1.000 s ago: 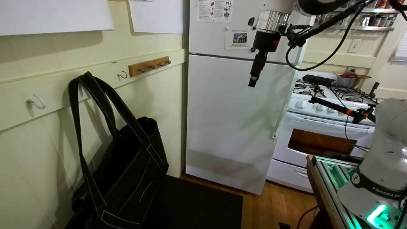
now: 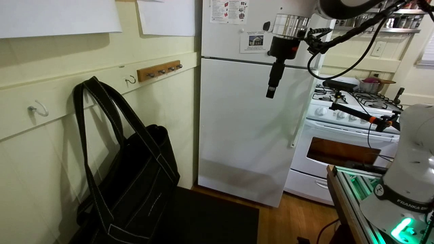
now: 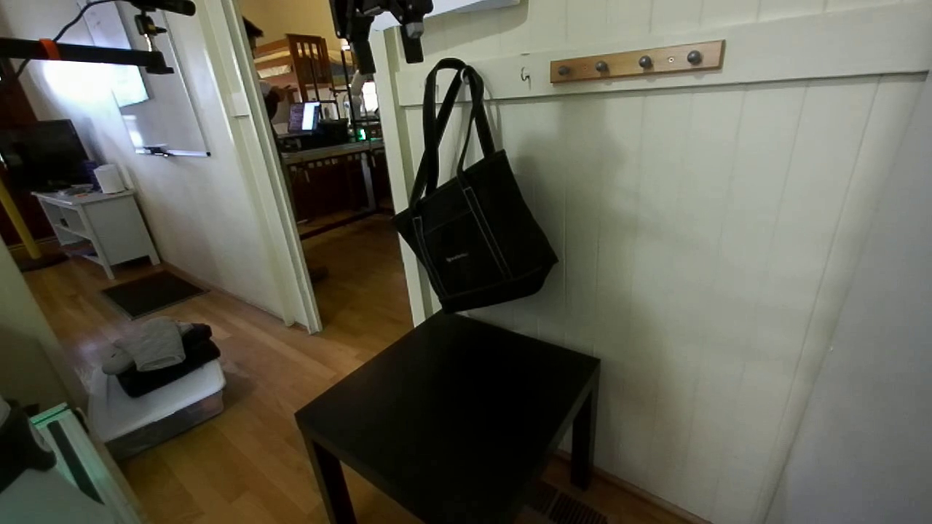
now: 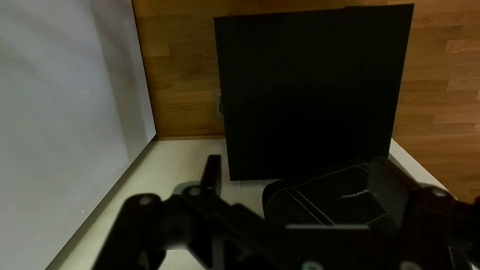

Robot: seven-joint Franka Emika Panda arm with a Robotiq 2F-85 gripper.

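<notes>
A black tote bag with white stitching (image 2: 142, 195) hangs by its straps from a hook on the left wall, its top partly open. In the second exterior view the same bag (image 3: 485, 236) hangs just above a black table. My gripper (image 2: 270, 93) points down in front of the fridge, well apart from the bag. At the top edge of the second exterior view the gripper (image 3: 389, 52) shows two separated fingers. In the wrist view the gripper stands open with nothing held between its fingers, and the bag (image 4: 324, 198) appears below, partly hidden by the gripper.
The black table (image 3: 454, 402) stands under the bag. Beside the bag are a free hook (image 2: 130, 80) and a wooden peg rack (image 2: 158, 70). The white fridge (image 2: 244, 130) rises behind the gripper, with the stove (image 2: 346, 134) to its right. Open air lies between gripper and bag.
My gripper has dropped slightly and shifted a little to the right in the first exterior view. The bag has not moved.
</notes>
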